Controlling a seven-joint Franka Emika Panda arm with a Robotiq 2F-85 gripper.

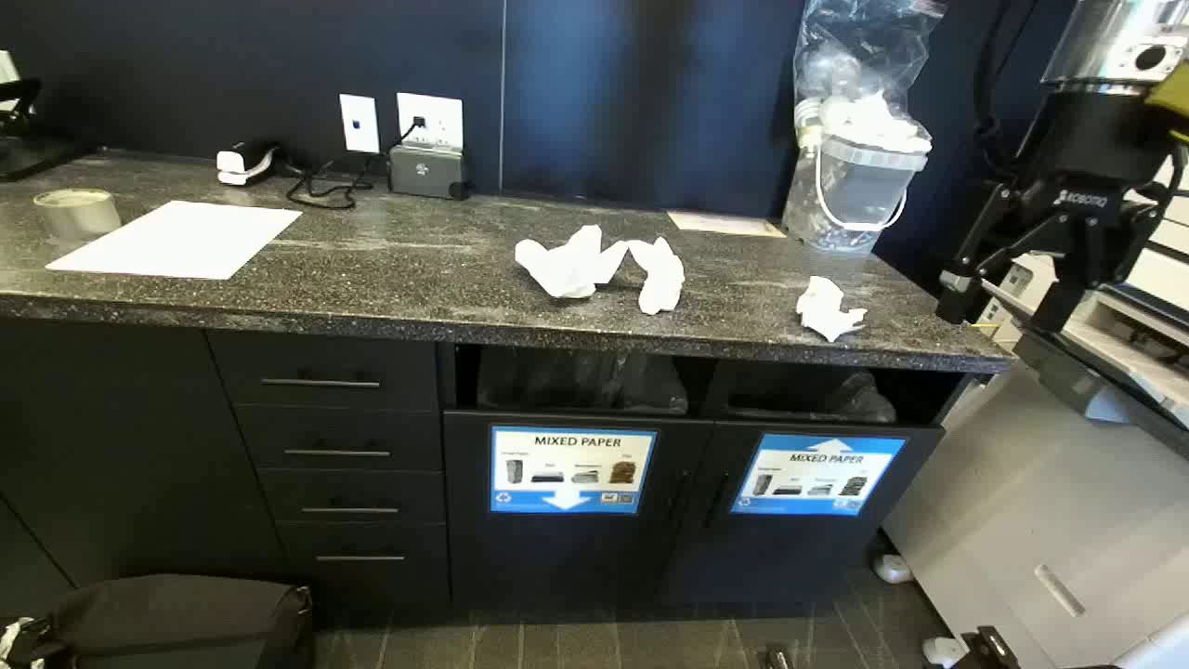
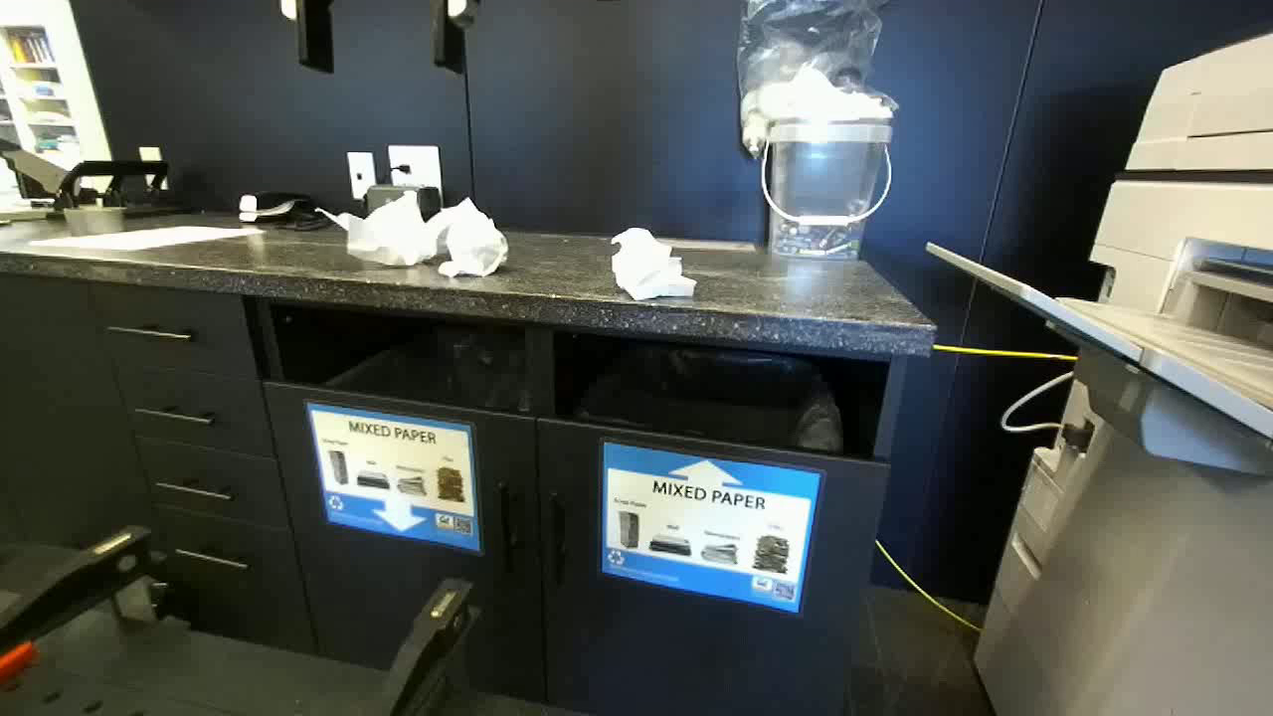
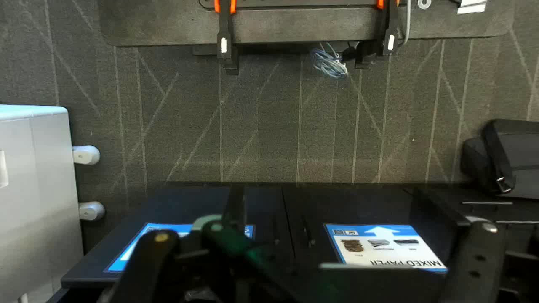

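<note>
Three crumpled white papers lie on the dark speckled counter (image 1: 446,251). Two of them, a larger paper (image 1: 566,266) and a narrower paper (image 1: 660,279), lie close together near the middle in exterior view 1. Toward the right end, a third paper (image 1: 827,310) sits by itself near the front edge. My gripper (image 1: 1001,308) appears at the right of that view, its fingers apart and empty. In exterior view 2 only the fingertips (image 2: 315,42) show, high at the top. The wrist view shows floor and cabinet fronts below, with no paper between the fingers.
Two open bin slots, left (image 2: 406,370) and right (image 2: 704,388), sit under the counter above "MIXED PAPER" signs. A clear bucket (image 1: 847,184) stands at the back right. A flat white sheet (image 1: 176,239) lies left. The printer (image 2: 1193,298) flanks the counter's right end.
</note>
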